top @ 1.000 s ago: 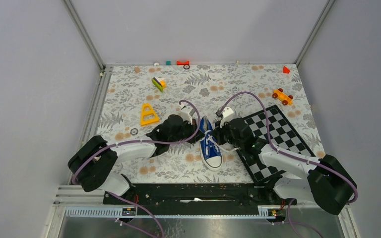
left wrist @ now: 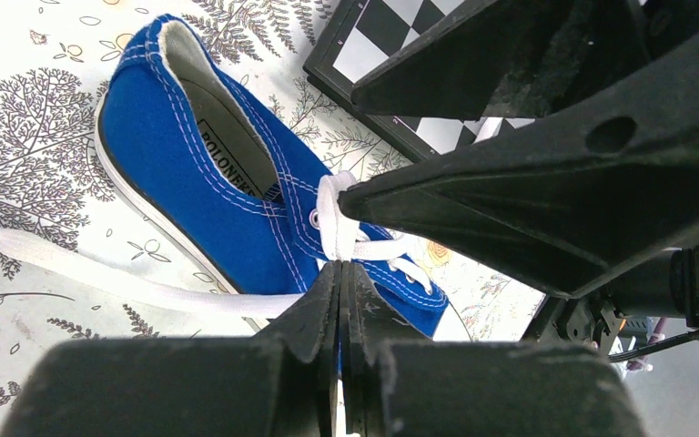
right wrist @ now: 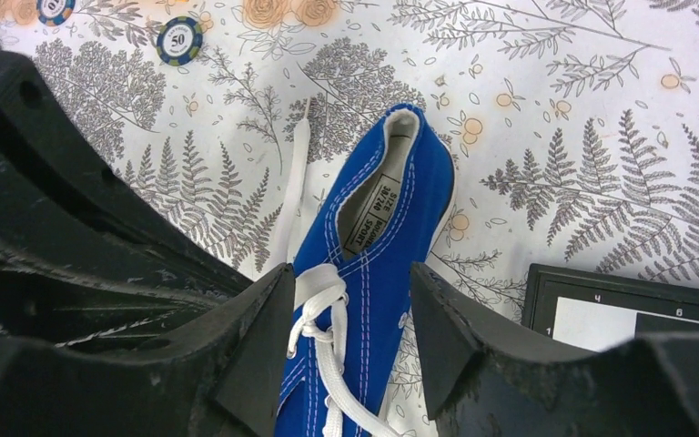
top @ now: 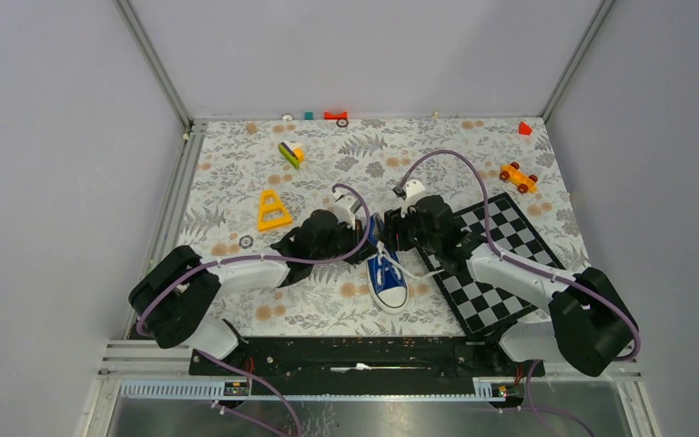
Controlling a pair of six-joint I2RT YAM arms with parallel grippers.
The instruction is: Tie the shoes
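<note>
A blue canvas shoe (top: 388, 284) with a white toe lies mid-table, its toe toward the near edge. My left gripper is shut over the laced part, a white lace (left wrist: 337, 218) pinched at its tips. One loose end of lace (left wrist: 100, 273) trails off to the left across the cloth. Above the tongue, my right gripper stands open. A knotted lace loop (right wrist: 320, 300) shows between its fingers, close to the left one, and a strand runs down toward the toe. The exact lacing under the left fingertips is hidden.
Right of the shoe lies a black-and-white checkerboard (top: 501, 259), partly under the right arm. A yellow triangular frame (top: 274, 209) and a green-and-yellow toy (top: 290, 155) lie at the left. An orange toy car (top: 518, 177) is at the far right. Clear cloth lies beyond the shoe.
My right gripper has moved slightly away from the near edge and toward the left, over the shoe. The left gripper shifted a touch rightward. The shoe has stayed in place.
</note>
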